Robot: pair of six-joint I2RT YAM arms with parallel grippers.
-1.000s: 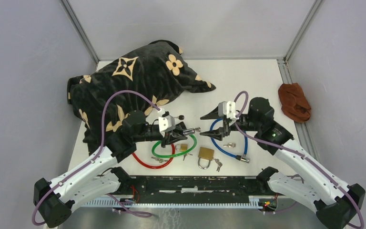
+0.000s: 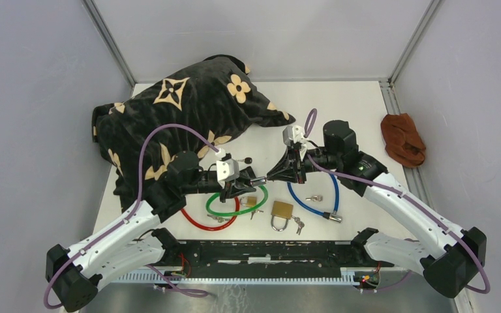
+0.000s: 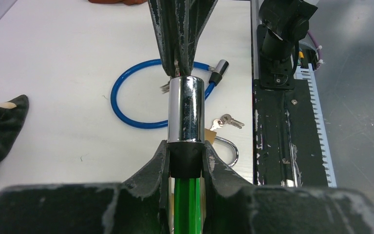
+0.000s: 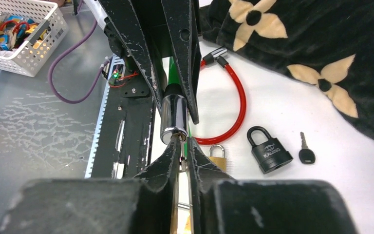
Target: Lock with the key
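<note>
My left gripper is shut on the black collar of the green cable lock, below its chrome cylinder (image 3: 186,109). In the top view the green loop (image 2: 238,213) hangs from that hand. A small key (image 4: 182,158) sticks out of the cylinder's end. My right gripper has its fingertips close together on either side of this key; whether they press on it cannot be told. In the left wrist view the key is mostly hidden behind the right fingers (image 3: 168,36). The two hands face each other above the table's middle.
A blue cable lock (image 2: 336,192), a brass padlock (image 2: 282,209) and loose keys (image 2: 299,225) lie on the white table. A red cable (image 4: 238,92) and a black padlock (image 4: 271,155) lie near the left arm. A dark blanket (image 2: 196,98) covers the back left.
My right hand has moved left to the end of the chrome cylinder, and its wide-open fingers have drawn close together around the key. The left arm has stayed in place.
</note>
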